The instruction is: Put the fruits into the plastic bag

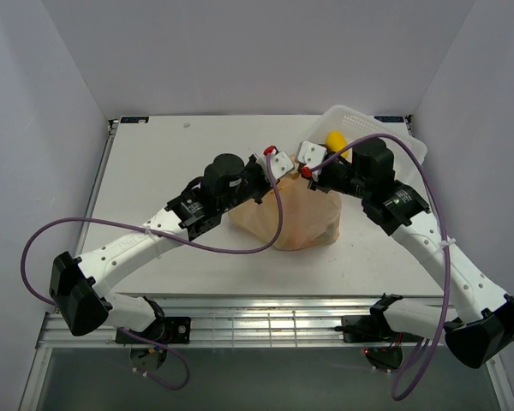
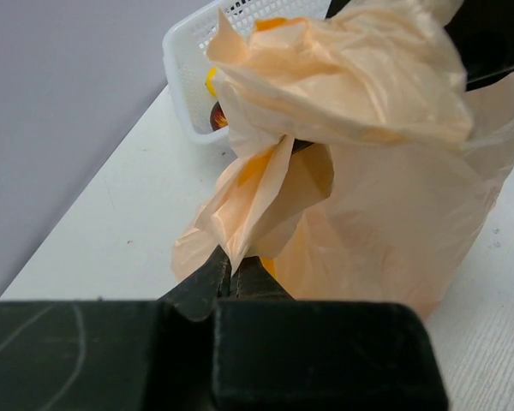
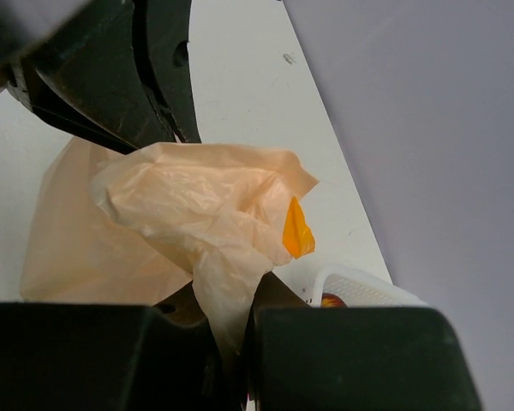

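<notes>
The peach plastic bag (image 1: pixel 287 223) stands in the middle of the table, both grippers at its crumpled top. My left gripper is shut at a fold of the bag; whether film lies between its fingertips is hard to see. My right gripper is shut on a gathered twist of the bag (image 3: pixel 201 197). An orange patch (image 3: pixel 296 229) shows at the bag's top in the right wrist view. A yellow fruit (image 1: pixel 336 142) lies in the white basket (image 1: pixel 360 120) behind the right arm; a reddish fruit (image 2: pixel 218 117) is also in it.
The white basket stands at the back right, partly hidden by the right arm. The table (image 1: pixel 146 180) is clear on the left. Grey walls border the table at the back and both sides.
</notes>
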